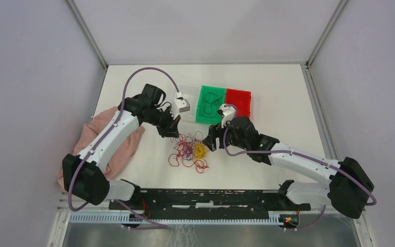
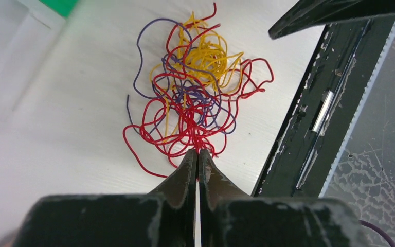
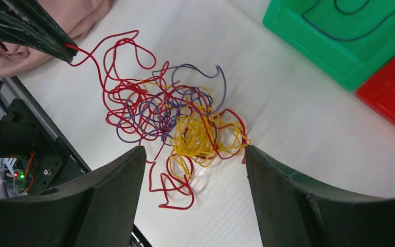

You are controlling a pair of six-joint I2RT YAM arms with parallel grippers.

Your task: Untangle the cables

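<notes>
Red, purple and yellow cables lie in one tangled heap on the white table. In the left wrist view the yellow cable (image 2: 205, 60) bunches at the far side, the purple cable (image 2: 140, 62) loops out to one side, and the red cable (image 2: 149, 135) runs up to my left gripper. That gripper is shut on a red strand, lifted above the heap, as the right wrist view also shows at its fingertips (image 3: 68, 50). Over the yellow bunch (image 3: 195, 139), my right gripper has its fingers spread apart, with no strand clearly pinched between them.
Behind the heap stand a green bin (image 1: 203, 107) holding a dark cable, a red bin (image 1: 243, 99) and a clear bin (image 1: 187, 93). A pink cloth (image 1: 128, 149) lies at the left. Bare table extends to the right.
</notes>
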